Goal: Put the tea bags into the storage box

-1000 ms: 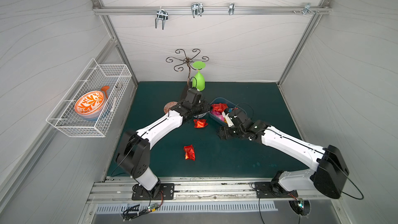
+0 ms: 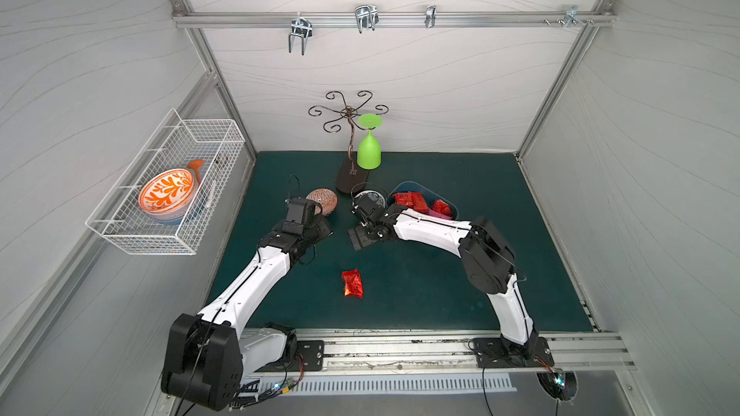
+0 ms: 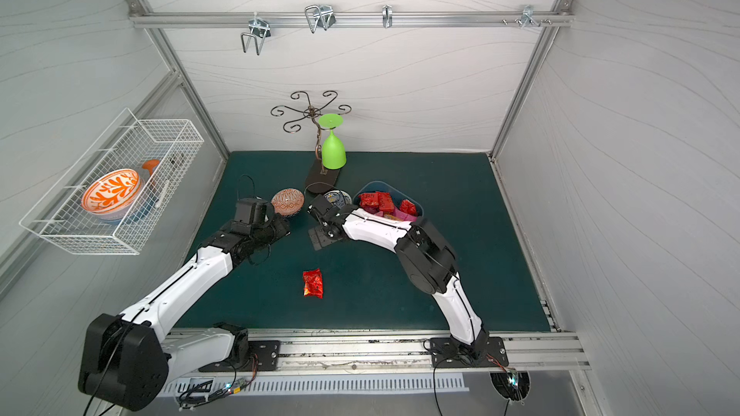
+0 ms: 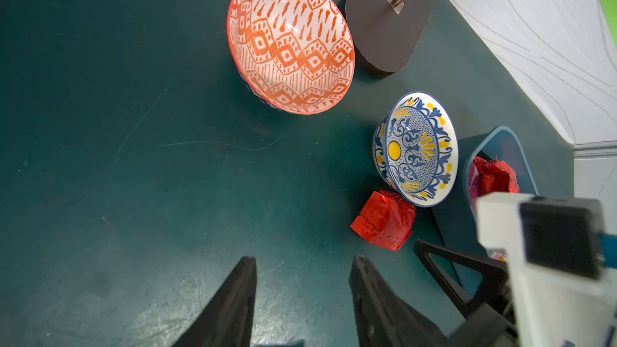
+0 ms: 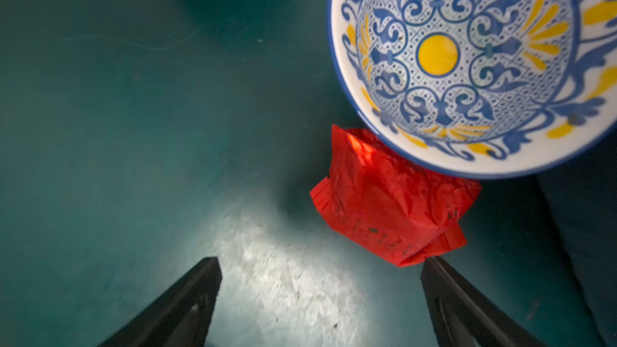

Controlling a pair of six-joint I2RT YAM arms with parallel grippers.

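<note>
In the right wrist view a red tea bag (image 5: 398, 202) lies on the table, partly under the rim of the blue-and-yellow bowl (image 5: 443, 57). My right gripper is open above the table just short of that bag, nothing between its fingers. Another red tea bag (image 2: 352, 283) lies alone nearer the front edge. The blue storage box (image 2: 454, 206), with several red tea bags inside, stands beyond the right arm, which covers part of it. My left gripper hangs open over bare table, left of the bag by the bowl, holding nothing.
An orange-patterned bowl (image 4: 292, 41) sits left of the blue one. Behind are a dark stand base (image 4: 388, 13) and a green goblet (image 2: 369, 151) hanging upside down. A wire basket (image 2: 173, 185) hangs at left. The front right of the table is clear.
My left arm has swung left, away from the box and bowl. My right arm has reached left, now covering the tea bag beside the bowl in the top left view.
</note>
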